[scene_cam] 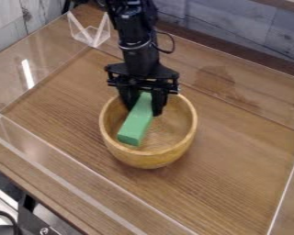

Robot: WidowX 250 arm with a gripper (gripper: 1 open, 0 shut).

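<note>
The black gripper (141, 92) reaches down from the top centre over a yellow bowl (175, 147) on the wooden table. It is shut on a green block (135, 127), which sits tilted inside the bowl, its upper end at the fingers. The fingertips are partly hidden at the block's top.
The wooden table (235, 174) is clear to the right and left of the bowl. A white wall runs along the back right, and clear plastic pieces are at the top left and left edge. Dark cables lie at the lower left.
</note>
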